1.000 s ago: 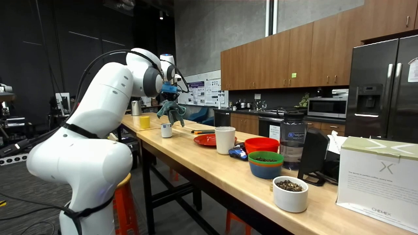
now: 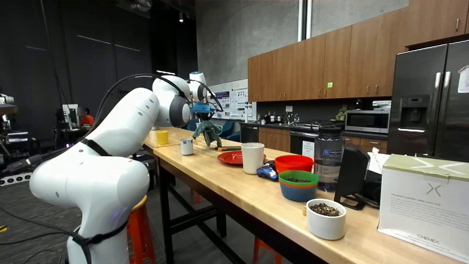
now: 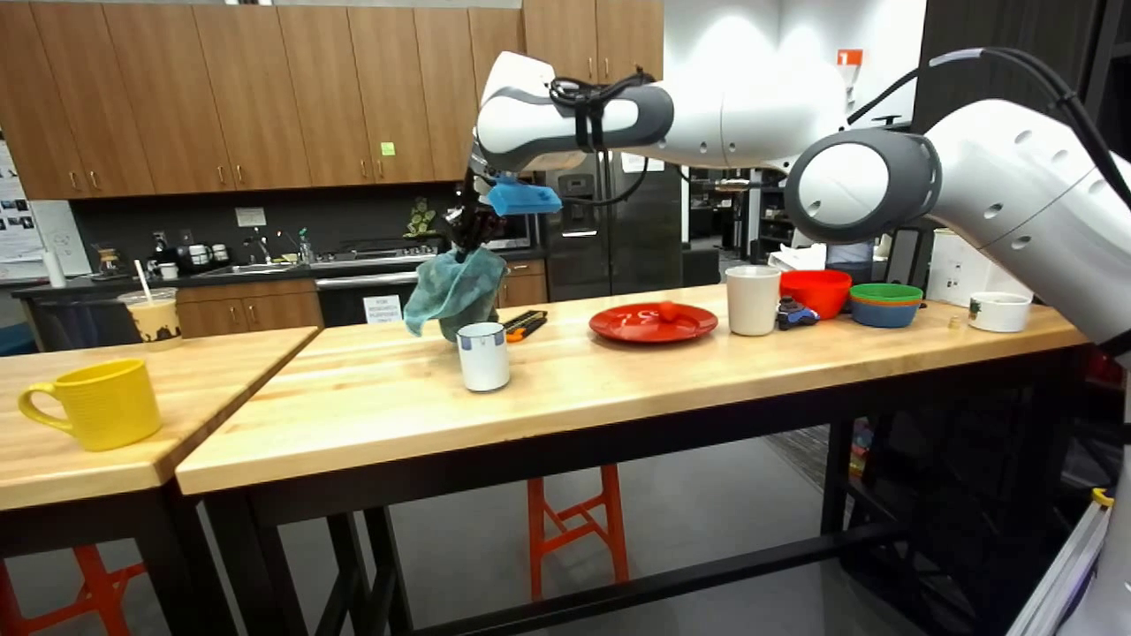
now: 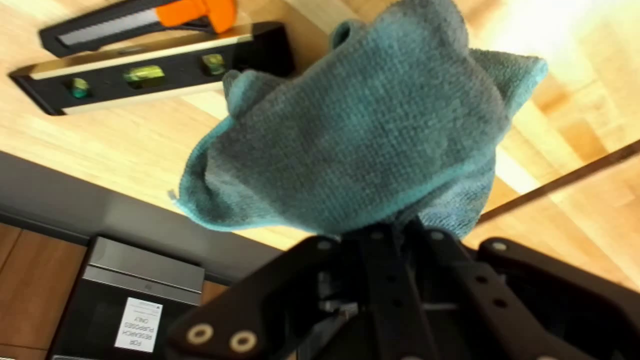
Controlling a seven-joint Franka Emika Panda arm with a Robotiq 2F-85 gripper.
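Observation:
A teal-grey cloth (image 4: 360,126) is bunched in my gripper, whose fingers are shut on it in the wrist view. The cloth (image 3: 458,291) droops from the gripper (image 3: 466,253) near the table's left part, behind a white mug with dark squares (image 3: 483,356). Whether its lower edge touches the tabletop is hard to tell. In exterior view 2, the cloth (image 2: 209,133) shows just left of and beyond the white mug (image 2: 187,146).
A black level (image 4: 150,72) and an orange-handled knife (image 4: 138,21) lie beside the cloth. Farther right stand a red plate (image 3: 654,322), a white cup (image 3: 754,300) and bowls. A yellow mug (image 3: 95,405) sits on the adjoining table. The front middle of the wooden table (image 3: 594,371) is clear.
The arm has come down and moved right in exterior view 1, carrying the cloth lower, closer to the tabletop and the level. The mugs and plate have stayed put.

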